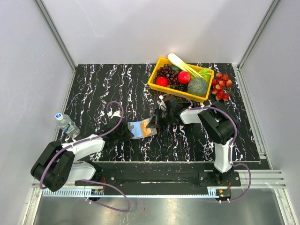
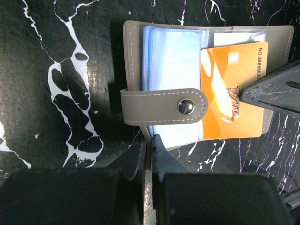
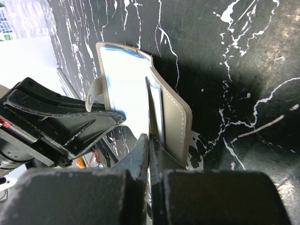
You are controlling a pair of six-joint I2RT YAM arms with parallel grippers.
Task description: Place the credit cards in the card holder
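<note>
The grey card holder (image 2: 132, 56) is held spread open above the dark table, with pale blue sleeves (image 2: 176, 56) and a snap strap (image 2: 145, 107). My left gripper is shut on the holder's near edge, which shows between its fingertips. An orange card (image 2: 218, 117) lies along the holder's right half, its inner edge beside the sleeves. At its outer edge is my right gripper (image 1: 157, 121), shut with one finger (image 2: 269, 91) over the card's face. In the right wrist view, a thin edge-on line runs down to the right gripper; the far finger is hidden in the left wrist view.
A yellow basket (image 1: 151, 84) of fruit and vegetables stands at the back right, beside loose red grapes (image 1: 221, 87). A water bottle (image 1: 68, 125) stands at the left. Bare marbled table (image 1: 105, 84) stretches behind the holder.
</note>
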